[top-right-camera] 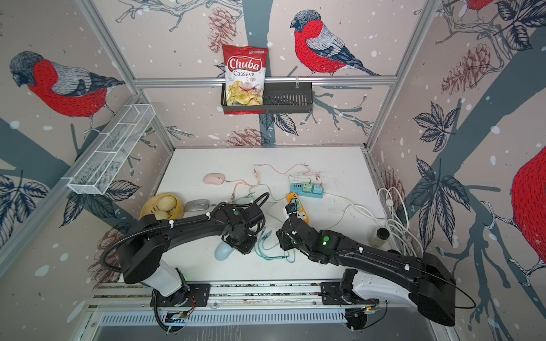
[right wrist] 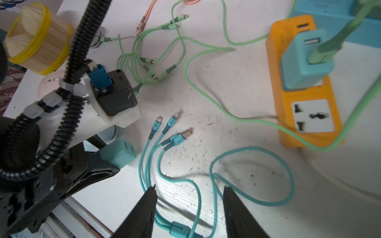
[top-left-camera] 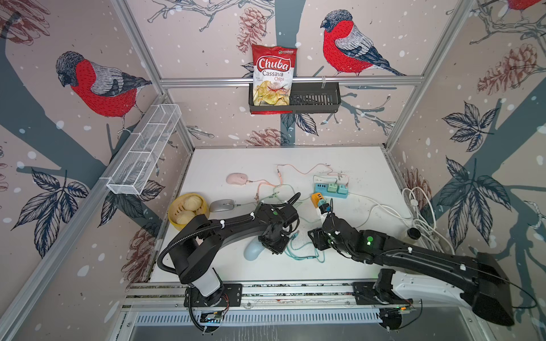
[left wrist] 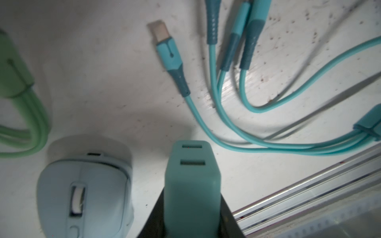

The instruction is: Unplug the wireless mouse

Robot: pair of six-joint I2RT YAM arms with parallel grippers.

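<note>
A light blue mouse (left wrist: 85, 198) lies on the table at the lower left of the left wrist view. Beside it my left gripper (top-left-camera: 277, 247) is shut on a teal charger block (left wrist: 192, 178), whose two slots face outward with no plug in them. A teal cable (left wrist: 246, 138) with several loose connectors (left wrist: 170, 55) rests on the table past the block. My right gripper is open over this cable, its dark fingers (right wrist: 139, 214) apart and nothing held. A grey mouse (top-left-camera: 221, 205) and a pink mouse (top-left-camera: 236, 178) lie farther back.
An orange power strip (right wrist: 285, 107) carries another teal charger block (right wrist: 303, 59) with a green cable plugged in. Behind it stands a blue power strip (top-left-camera: 335, 190). Green cables (right wrist: 198, 91) loop across the middle. A yellow basket (top-left-camera: 174, 207) is at the left, a jar (top-right-camera: 377, 237) at the right.
</note>
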